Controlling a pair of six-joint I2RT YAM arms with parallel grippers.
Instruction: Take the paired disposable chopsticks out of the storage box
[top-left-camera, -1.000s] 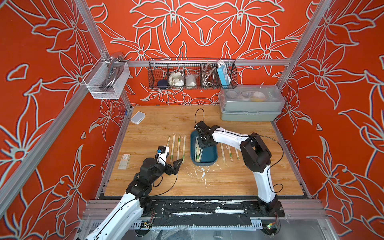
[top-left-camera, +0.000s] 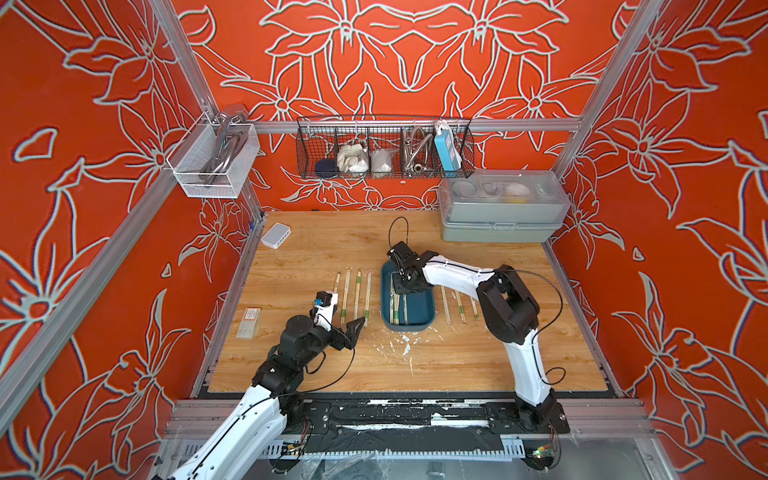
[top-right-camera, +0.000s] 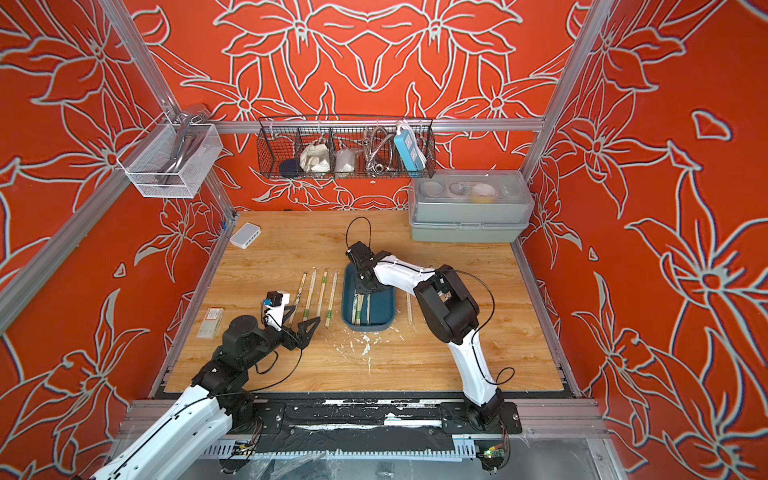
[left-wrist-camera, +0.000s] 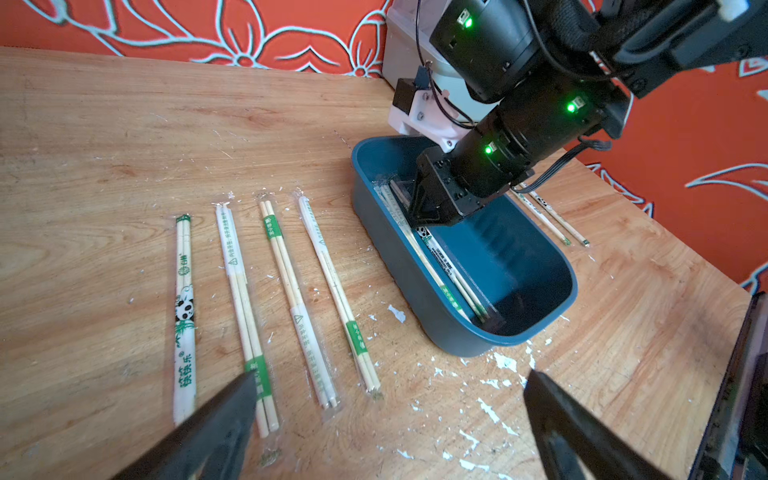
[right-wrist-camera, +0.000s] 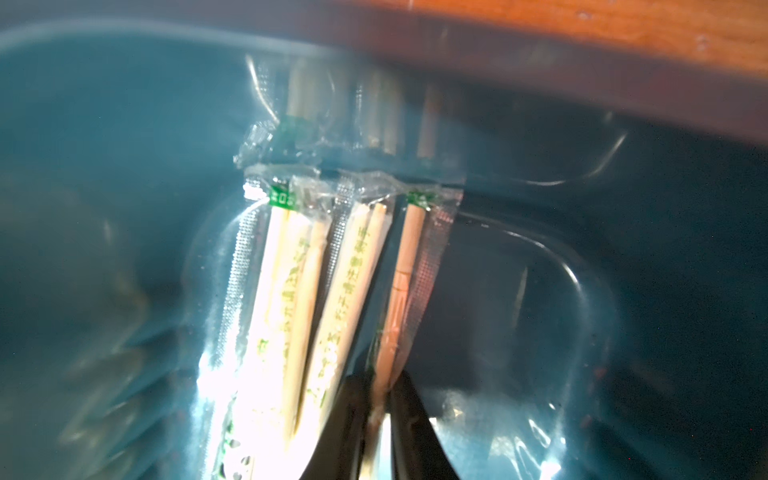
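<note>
The dark blue storage box (top-left-camera: 420, 316) holds several wrapped pairs of chopsticks (right-wrist-camera: 336, 304) along one side. My right gripper is down inside it, shut on the rightmost wrapped pair (right-wrist-camera: 404, 264) as seen in the right wrist view. My left gripper hangs open, with nothing between its fingers, above the table left of the box. Several wrapped pairs (left-wrist-camera: 284, 280) lie side by side on the table left of the box, and more (left-wrist-camera: 548, 216) lie to its right.
A lidded grey container (top-left-camera: 504, 228) stands at the back right, a wire basket (top-left-camera: 384, 168) hangs on the back rail, and a small white box (top-left-camera: 276, 234) lies at the back left. Paper scraps litter the table before the storage box; the back middle is clear.
My right arm has shifted slightly left within the box over the last second. The left arm has not moved.
</note>
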